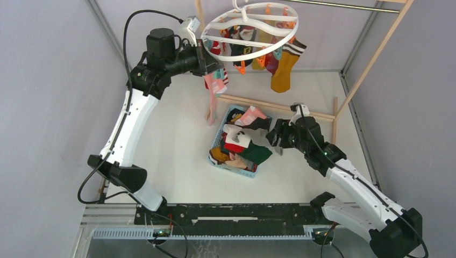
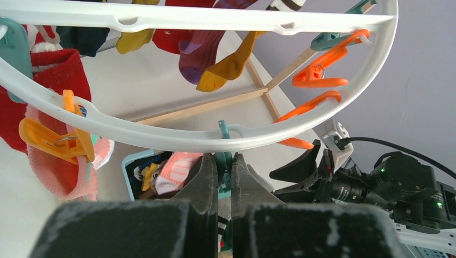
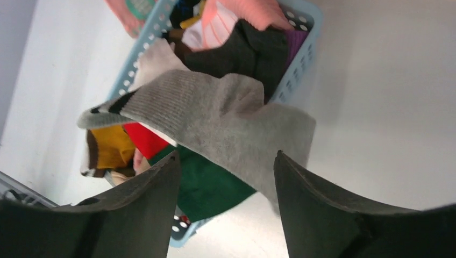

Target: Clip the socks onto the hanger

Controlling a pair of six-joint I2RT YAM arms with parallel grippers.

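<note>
The round white hanger (image 1: 250,57) hangs at the top back, with several socks clipped along it. At its front rim, my left gripper is shut on a teal clip (image 2: 224,129); no sock shows in that clip. My right gripper (image 1: 272,137) is at the right side of the blue basket (image 1: 216,141), its fingers wide apart. A grey sock (image 3: 220,113) with a dark-striped end lies loosely over the basket's contents, one end reaching past the basket's edge between and beyond the right fingertips, held by neither.
Several other socks fill the basket, among them a green one (image 3: 207,183) and a pink one (image 3: 253,12). Orange clips (image 2: 317,75) hang on the rim near my right arm. A wooden bar (image 1: 253,100) crosses behind the basket. White floor lies clear on both sides.
</note>
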